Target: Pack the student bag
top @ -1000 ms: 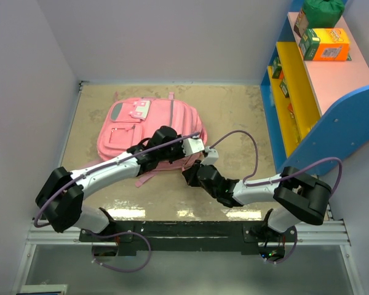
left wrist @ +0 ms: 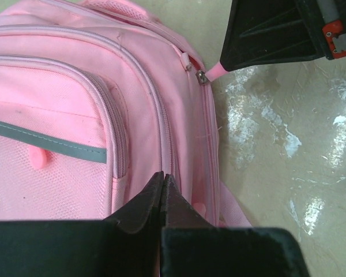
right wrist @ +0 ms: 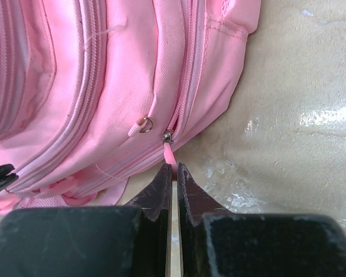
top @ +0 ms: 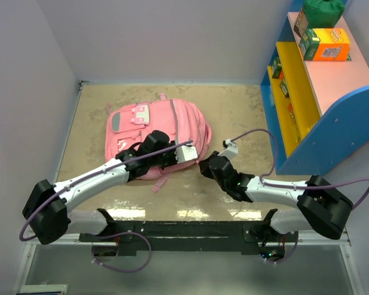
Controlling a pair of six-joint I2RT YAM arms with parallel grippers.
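A pink backpack (top: 166, 123) lies on the table, its front pocket and zippers facing up. In the left wrist view my left gripper is shut over the bag's side, near a curved zipper (left wrist: 153, 98), with no fabric between its fingers. My right gripper is shut on the pink zipper pull (right wrist: 169, 153), at the bag's right edge. The pull's metal slider (right wrist: 167, 137) sits on the main zipper track. Beside it is a small fabric loop with a ring (right wrist: 145, 124).
To the right stands a blue shelf unit (top: 350, 129) with yellow shelves (top: 295, 80). An orange and green box (top: 326, 44) and a green bag (top: 320, 13) are on top. Bare table (top: 234, 110) lies between bag and shelf.
My left gripper has gone from open to shut. Its fingers missed the fabric on the bag's side and closed on nothing. The backpack has turned and shifted right, and the right arm has moved right and slightly away with the zipper pull.
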